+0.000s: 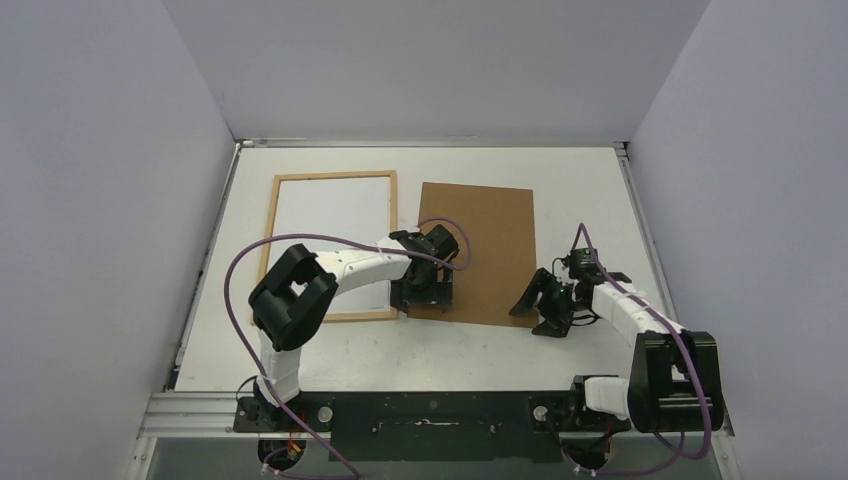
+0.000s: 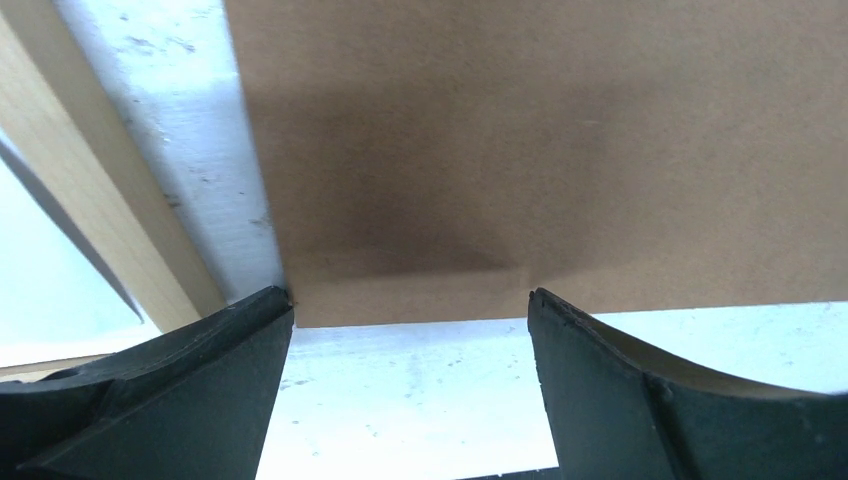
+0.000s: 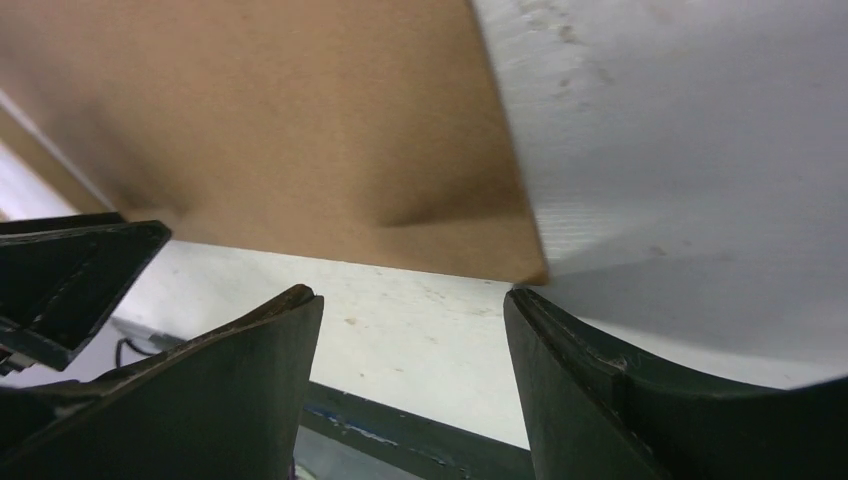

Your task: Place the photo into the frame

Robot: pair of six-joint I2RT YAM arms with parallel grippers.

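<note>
A brown board (image 1: 480, 230) lies flat on the white table, right of the wooden frame (image 1: 335, 175) with its white inside. My left gripper is over the board's near left corner, fingers apart, the frame's side bar (image 2: 120, 180) just left of it. My right gripper is at the board's (image 3: 360, 130) near right corner, its fingers apart in view; whether anything is held between them I cannot tell.
The table (image 1: 440, 360) is clear along the front and at the back right. Grey walls (image 1: 750, 200) enclose the sides and back. Purple hoses (image 1: 330, 238) run over both arms.
</note>
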